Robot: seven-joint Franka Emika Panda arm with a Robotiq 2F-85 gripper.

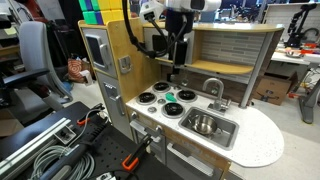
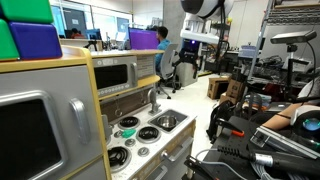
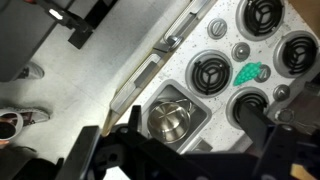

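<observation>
My gripper stands open above the toy kitchen, its fingers empty in the wrist view. From the second exterior view, the gripper [image 2: 187,70] hangs high over the sink side of the counter. A small green object [image 1: 170,98] lies among the burners; in the wrist view the green object [image 3: 247,73] looks leaf-shaped. Inside the sink [image 1: 222,134] sits a metal pot [image 1: 204,126] with a thin handle, also visible as a pot [image 3: 168,121] below the gripper. Nothing touches the fingers.
Several black burners [image 3: 209,72] surround the green object. A faucet [image 1: 218,92] rises behind the sink. The microwave [image 2: 116,74] and its shelf stand at the counter's back. A white round surface [image 1: 258,138] right of the sink is clear. Cables [image 1: 62,160] lie in front.
</observation>
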